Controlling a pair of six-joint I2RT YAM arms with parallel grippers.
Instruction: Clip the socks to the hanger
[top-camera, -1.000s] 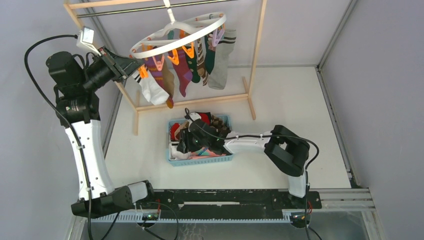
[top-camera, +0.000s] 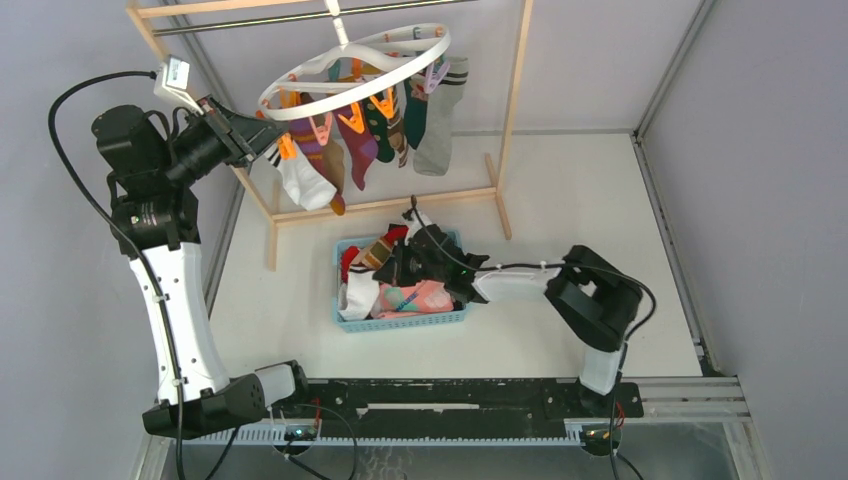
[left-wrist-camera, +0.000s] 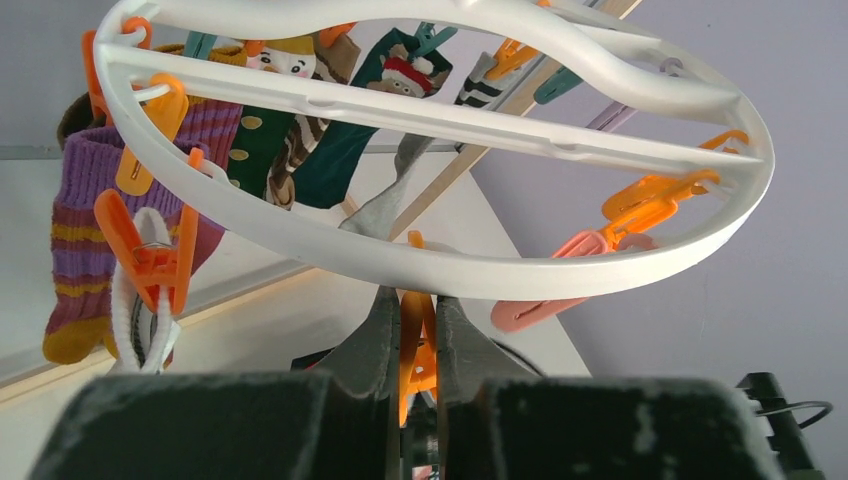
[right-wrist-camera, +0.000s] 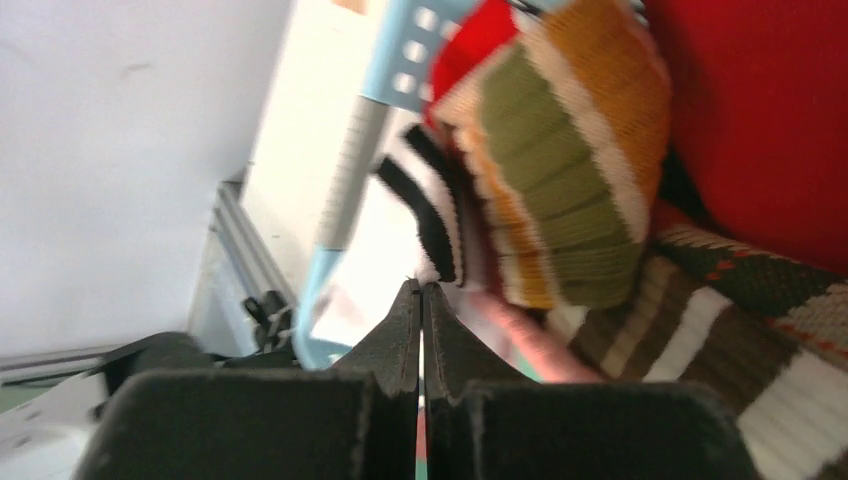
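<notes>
The white round hanger (top-camera: 385, 80) hangs from the rack with several socks clipped to it. At its left side, my left gripper is shut on an orange clip (left-wrist-camera: 424, 370) below the ring. A white sock (top-camera: 305, 180) hangs from another orange clip (left-wrist-camera: 148, 265) nearby. Over the blue basket (top-camera: 400, 324), my right gripper is shut, with the black-striped cuff of a second white sock (right-wrist-camera: 432, 205) meeting its fingertips. The rest of that sock lies against the basket's side. A green and orange striped sock (right-wrist-camera: 555, 160) is close beside it.
Wooden rack bars (top-camera: 390, 204) stand behind the basket. Free clips, including a pink one (left-wrist-camera: 560, 280), hang on the ring. Red and pink socks fill the basket. White table (top-camera: 590, 220) is clear to the right.
My right gripper has moved right and slightly toward the rack, and the white sock's cuff has been drawn up toward it. The left arm holds still; the hanging socks have swayed slightly.
</notes>
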